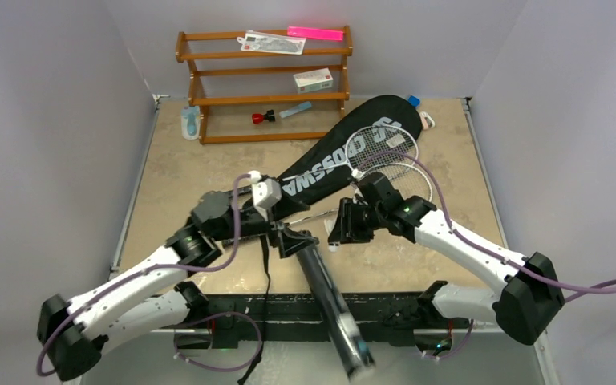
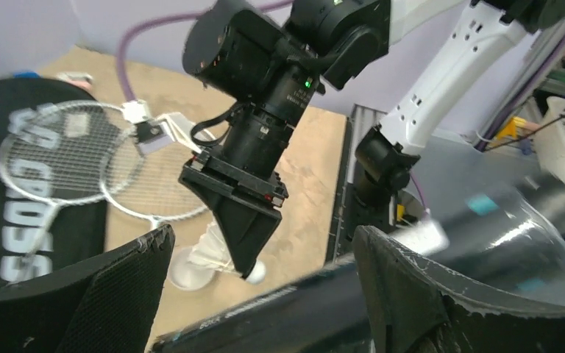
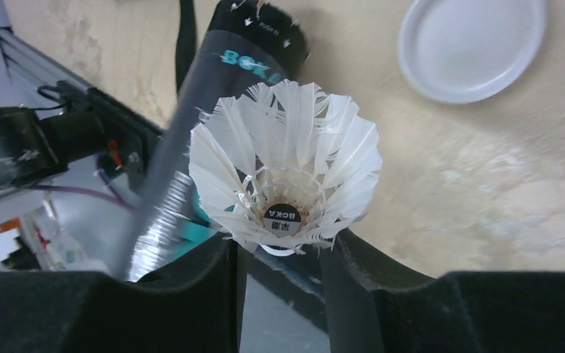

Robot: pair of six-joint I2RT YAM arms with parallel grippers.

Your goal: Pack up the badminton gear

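The dark shuttlecock tube (image 1: 335, 301) is tilted over, reaching past the table's front edge; its far end blurs in the left wrist view. One finger of my left gripper (image 1: 311, 225) overlaps the tube near its table end. That gripper's fingers (image 2: 110, 287) stand wide apart, and the tube (image 2: 301, 298) runs behind one of them, not clamped. My right gripper is closed on a white feather shuttlecock (image 3: 287, 158) by its base, close beside the tube. A white round lid (image 3: 474, 48) lies on the table. Two rackets (image 1: 381, 148) rest by the black bag (image 1: 329, 152).
A wooden rack (image 1: 269, 100) with small items stands at the back. A black strap (image 1: 266, 277) hangs over the front edge (image 1: 233, 309). Bare table lies at the right front.
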